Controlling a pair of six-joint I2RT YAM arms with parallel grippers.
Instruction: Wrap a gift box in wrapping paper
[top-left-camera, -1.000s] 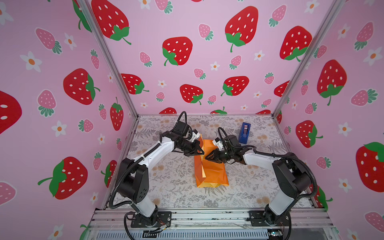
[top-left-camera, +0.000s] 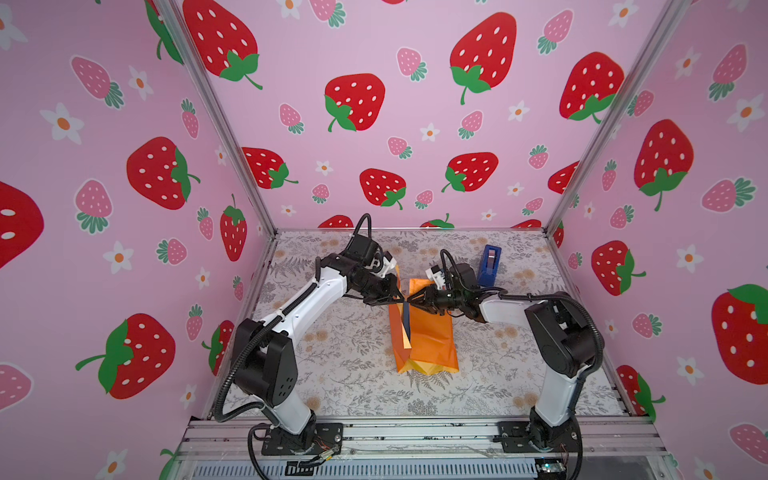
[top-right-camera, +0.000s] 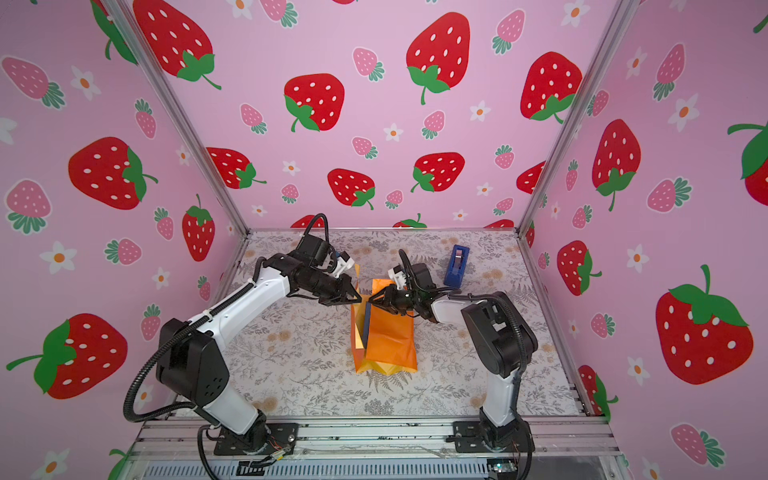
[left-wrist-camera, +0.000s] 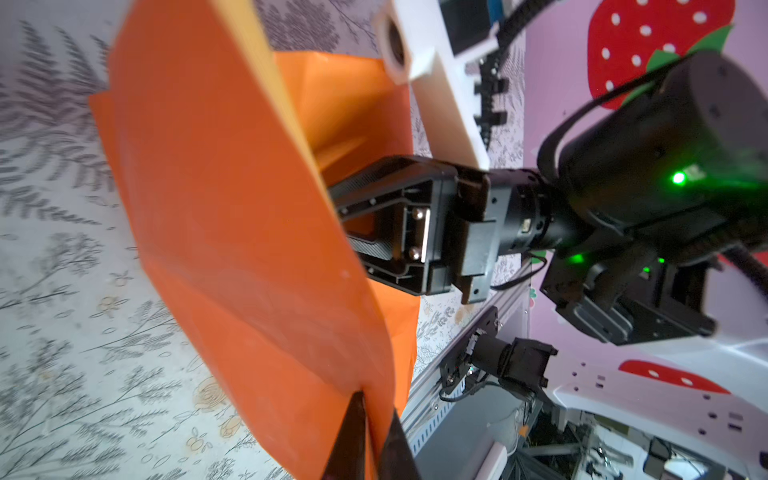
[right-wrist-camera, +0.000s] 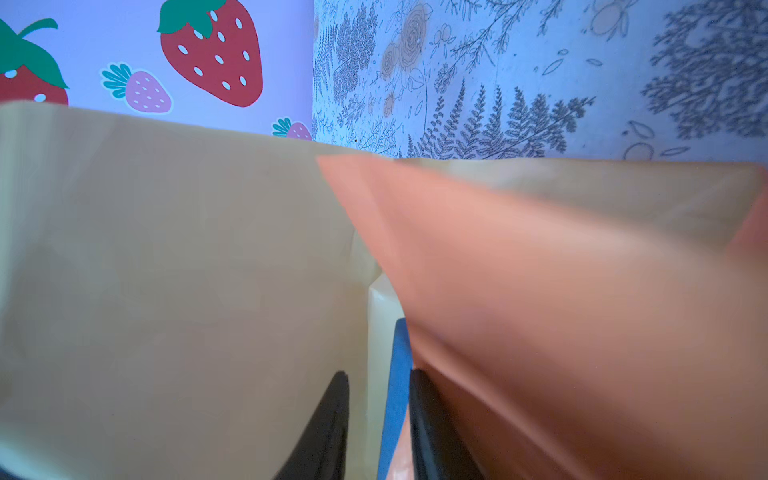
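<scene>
Orange wrapping paper (top-left-camera: 432, 334) with a cream inner side is folded up around a box (right-wrist-camera: 395, 400), which shows as a dark blue strip between the paper's two sides. At the left flap's upper edge is my left gripper (top-left-camera: 400, 297), its fingers (left-wrist-camera: 345, 444) slightly apart on either side of the orange paper. Facing it closely, my right gripper (top-left-camera: 411, 300) is shut on the orange paper's right side near its edge. In the right wrist view its fingers (right-wrist-camera: 324, 424) flank paper and the blue strip; the exact grip is partly hidden.
A blue tape dispenser (top-left-camera: 489, 265) lies at the back right of the patterned table. The two grippers nearly touch over the paper. Free table surrounds the paper at the front and left.
My right gripper has moved back and slightly left, to the paper's edge, and the blue strip has come into sight. The left gripper has shifted slightly back and left.
</scene>
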